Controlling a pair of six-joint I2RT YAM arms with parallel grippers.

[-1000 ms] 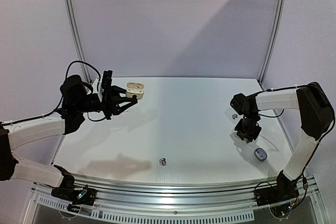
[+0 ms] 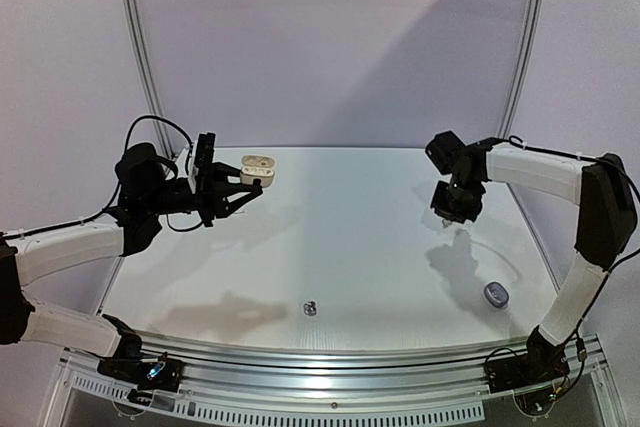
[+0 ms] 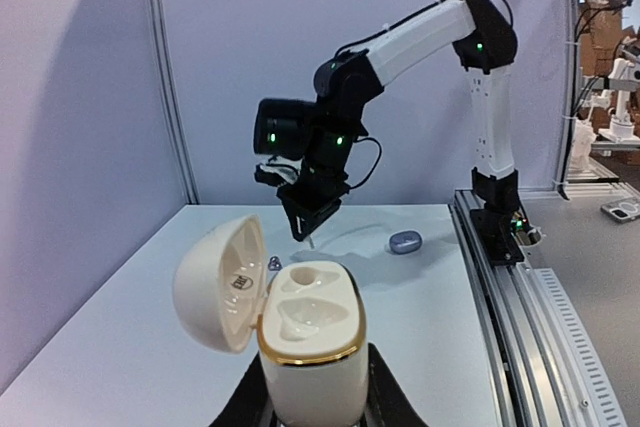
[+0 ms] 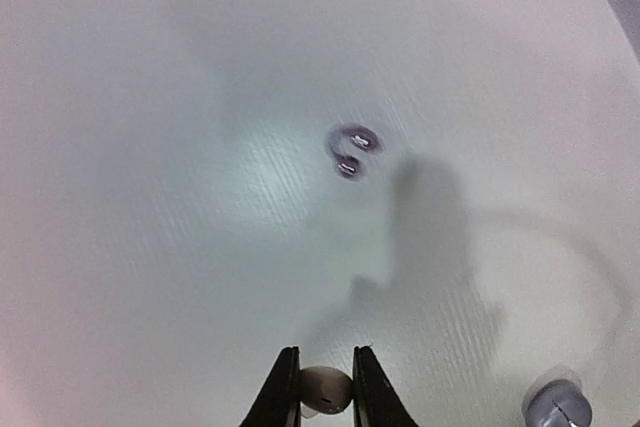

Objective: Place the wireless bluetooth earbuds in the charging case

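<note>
The cream charging case [image 3: 312,357] is upright with its lid [image 3: 212,287] open. My left gripper [image 2: 250,197] is shut on the case's body at the left of the table, above the surface. Facing up in the left wrist view, the case's two slots look empty. A beige earbud [image 4: 326,390] shows between the fingertips of my right gripper, which is shut on it. In the top view the right gripper hangs over the right half of the table, well apart from the case; the earbud is mostly hidden there.
A grey oval case [image 2: 496,295] lies near the right front. One small dark shiny piece [image 2: 310,308] is at the front centre; another dark shiny item [image 4: 352,150] shows blurred in the right wrist view. The table's middle is free.
My right gripper has risen and moved back and left, away from the grey oval case, carrying the earbud. The left arm and charging case have stayed still.
</note>
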